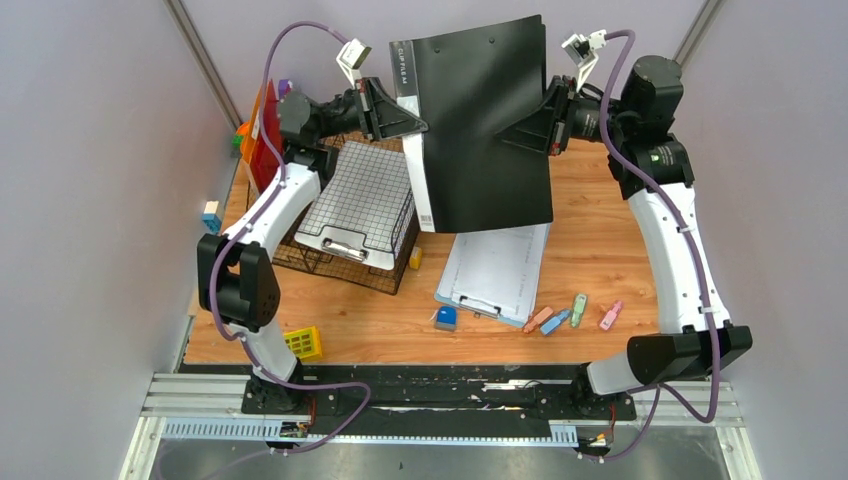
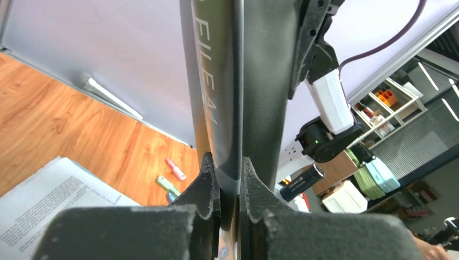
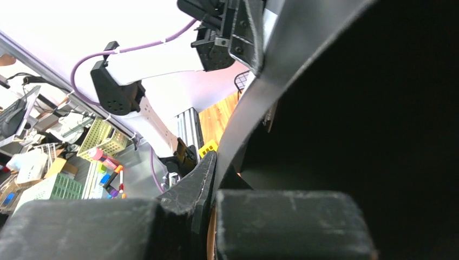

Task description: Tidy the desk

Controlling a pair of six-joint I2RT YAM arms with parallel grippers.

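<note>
A black clip file (image 1: 480,100) is held upright between my arms in the top view, its white-labelled spine at the left. My left gripper (image 1: 420,127) is shut on that spine edge, seen close in the left wrist view (image 2: 230,189). My right gripper (image 1: 510,137) is at the file's right half; in the right wrist view its fingers are shut at the curved cover edge, and whether they grip it is unclear. A wire tray (image 1: 390,285) holds a clipboard (image 1: 350,195). Another clipboard with paper (image 1: 492,270) lies below the file.
Several highlighters (image 1: 578,310) lie at the front right. A blue block (image 1: 445,318), a small yellow item (image 1: 415,257) and a yellow basket (image 1: 302,343) are along the front. Red and orange files (image 1: 266,150) stand at the left. Bare wood shows right of the clipboard.
</note>
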